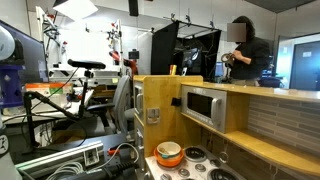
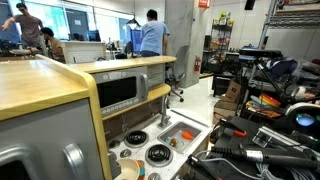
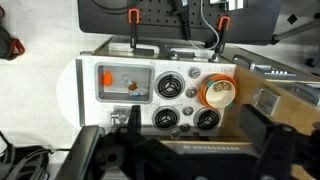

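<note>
My gripper stands open in the wrist view, its dark, blurred fingers (image 3: 265,140) wide apart with nothing visible between them. It looks down from high above a toy kitchen. At the right of the counter a pale bowl sits inside an orange bowl (image 3: 217,92); exterior view 1 shows the orange bowl (image 1: 168,154) near the cabinet. A grey sink (image 3: 125,94) lies at the left, with an orange item (image 3: 107,77) and a smaller item (image 3: 132,87) in it. The sink and orange item (image 2: 187,135) also show in exterior view 2.
Several stove burners (image 3: 170,86) lie between sink and bowls. A microwave (image 2: 122,91) and wooden shelf (image 1: 245,91) rise along one side of the counter. The dark table (image 3: 180,20) along the other side carries cables and clamps. Open air surrounds the gripper.
</note>
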